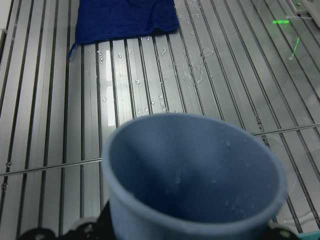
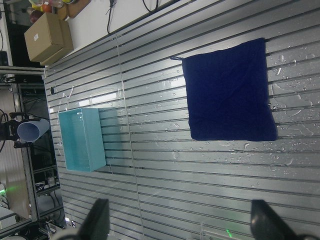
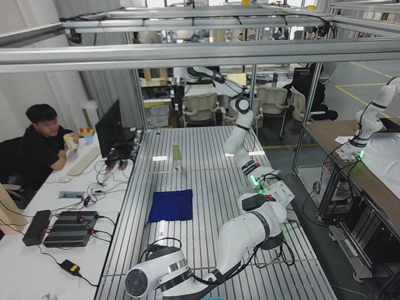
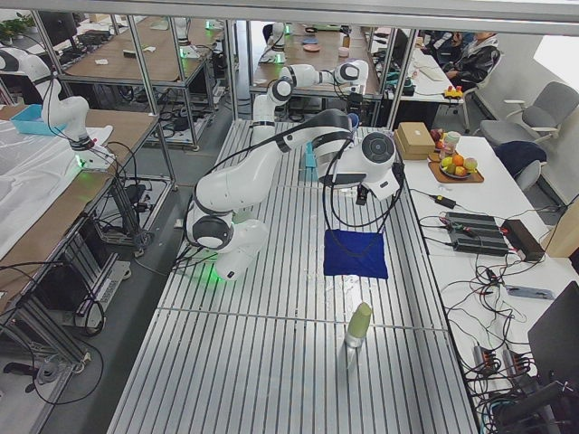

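A blue-grey cup (image 1: 195,210) fills the lower middle of the left wrist view, held in my left gripper, whose dark fingers show behind it. The right wrist view also shows this cup (image 2: 31,130) at the far left. A dark blue cloth (image 4: 355,255) lies flat on the wet slatted table. A cyan bin (image 2: 82,140) stands on the table beside the cloth. A green-topped bottle (image 4: 359,321) stands upright on the table. My right gripper is open above the table, nothing seen between its fingers.
A cardboard box (image 2: 47,37) and a fruit tray (image 4: 457,172) sit on the side desk. The slatted table (image 4: 271,380) has free room around the cloth. A monitor (image 3: 109,131) stands just beyond the table's edge.
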